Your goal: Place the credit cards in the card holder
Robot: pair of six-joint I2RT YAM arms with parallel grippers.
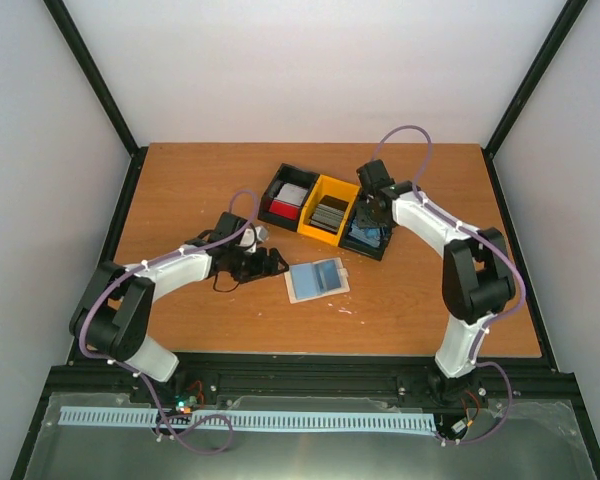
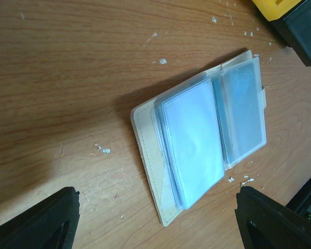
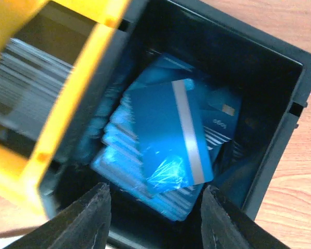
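Note:
The card holder [image 2: 194, 140] lies spread flat on the table, its clear bluish sleeves showing, and in the top view it [image 1: 317, 280] is near the middle. My left gripper stands open beside its left side, nothing between the fingers. Blue cards [image 3: 168, 135] lie in a loose pile in the black right-hand bin [image 3: 272, 155]; the uppermost has a pale stripe. Above that bin hangs my right gripper, its fingers apart and empty, with the striped card beyond them.
Left of the blue cards, a yellow bin [image 1: 318, 234] holds dark cards [image 1: 329, 212]. A further black bin [image 1: 270, 217] has red and pale cards [image 1: 286, 209]. Small white scraps [image 2: 102, 149] are scattered around the holder. The table's front is clear.

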